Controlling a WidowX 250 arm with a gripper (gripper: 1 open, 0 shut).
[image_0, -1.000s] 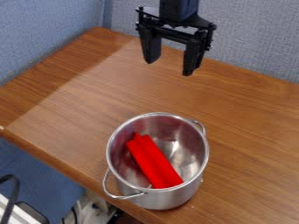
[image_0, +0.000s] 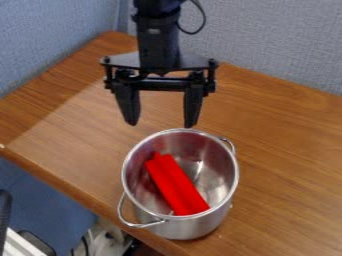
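Observation:
A steel pot (image_0: 219, 210) with two wire handles stands near the front edge of the wooden table, and a red block (image_0: 178, 186) lies tilted inside it. My black gripper (image_0: 160, 112) hangs above and behind the pot, its two fingers wide apart and empty.
The wooden table (image_0: 287, 140) is bare to the left, right and rear of the pot. Padded grey walls border it at the back and left. Past the front-left edge is a drop to a blue surface with cables.
My gripper has come forward and down toward the pot, shifting left. The pot and the red block have stayed in place.

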